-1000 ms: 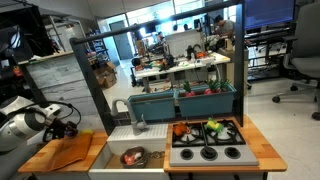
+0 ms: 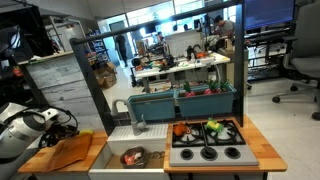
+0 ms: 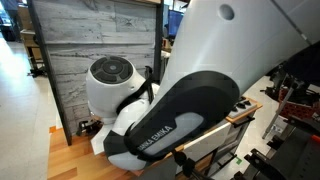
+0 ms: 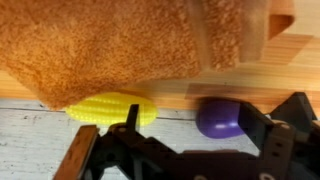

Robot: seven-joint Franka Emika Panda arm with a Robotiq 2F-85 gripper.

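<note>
An orange-brown cloth [image 4: 110,45] lies on the wooden counter and fills the upper part of the wrist view; exterior view 1 shows the same cloth [image 2: 70,151] at the left end. Below its edge in the wrist view are a yellow corn cob [image 4: 112,108] and a dark purple eggplant-like item [image 4: 218,118], both against the pale wall board. My gripper is open over this back strip, its fingers apart. The purple item appears between them, nearer the right finger [image 4: 260,132]; contact cannot be judged. The arm hides much of this area in exterior view 2.
Right of the cloth, a sink [image 2: 135,158] holds a metal pot, with a faucet [image 2: 115,108] behind. Farther right is a stove [image 2: 208,148] with red and green items on top. A blue shelf [image 2: 185,107] stands behind. The grey wall panel [image 2: 75,85] is close to the gripper.
The arm has come down a little at the left end of the counter, near the wall panel. The cloth, sink and stove look unchanged.
</note>
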